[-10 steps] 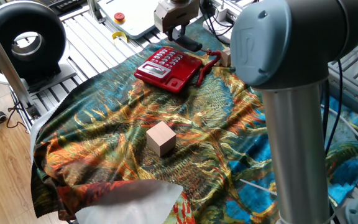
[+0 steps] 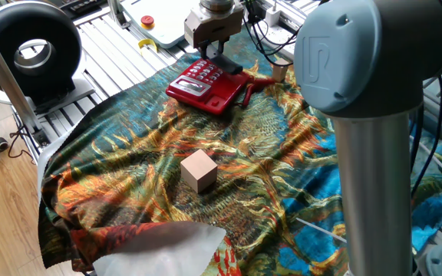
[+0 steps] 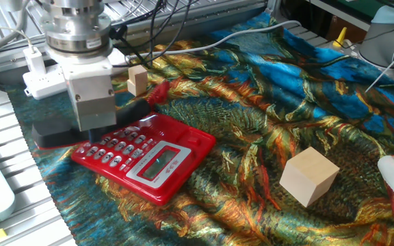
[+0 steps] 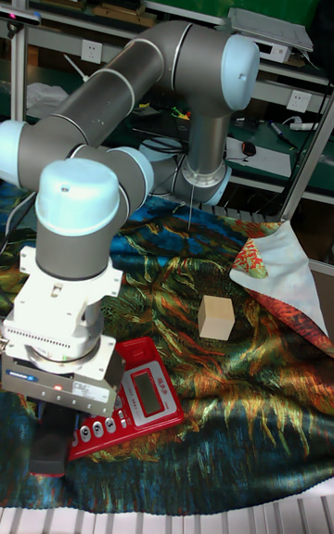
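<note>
A red desk phone lies on the patterned cloth, its keypad and small display facing up. My gripper is at the keypad end of it, shut on the black handset. In exterior view 1 the handset lies low across the phone's far edge; whether it touches the phone body I cannot tell. A red cord runs beside the phone. Exterior view 3 shows one dark end of the handset jutting out beneath the gripper; the fingers are mostly hidden there.
A wooden cube sits on the cloth, well apart from the phone. Small wooden blocks stand behind the phone near cables and a white power strip. The cloth is wrinkled, with one corner folded over.
My gripper has moved slightly left and toward the phone in exterior view 1, the black handset moving with it. The red cord has shifted. The phone base and cube have stayed put.
</note>
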